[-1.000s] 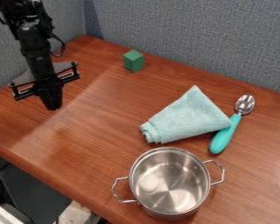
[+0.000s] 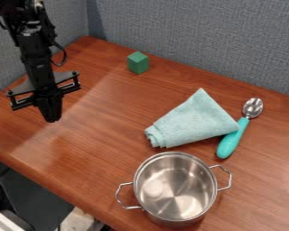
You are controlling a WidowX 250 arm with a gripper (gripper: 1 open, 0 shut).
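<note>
My black gripper [image 2: 50, 110] hangs at the left of the wooden table [image 2: 98, 144], pointing down; its fingertips are dark and small, and I cannot tell whether they are apart. Nothing is visible held in it. A green cube [image 2: 138, 62] stands at the back of the table. A folded light-blue cloth [image 2: 191, 121] lies right of centre, with a spoon [image 2: 237, 133] with a turquoise handle beside it. A steel pot [image 2: 175, 188] with two handles stands at the front right.
Grey padded walls [image 2: 219, 41] border the back and left of the table. The middle and front left of the tabletop are clear. A dark gap lies off the front-left edge.
</note>
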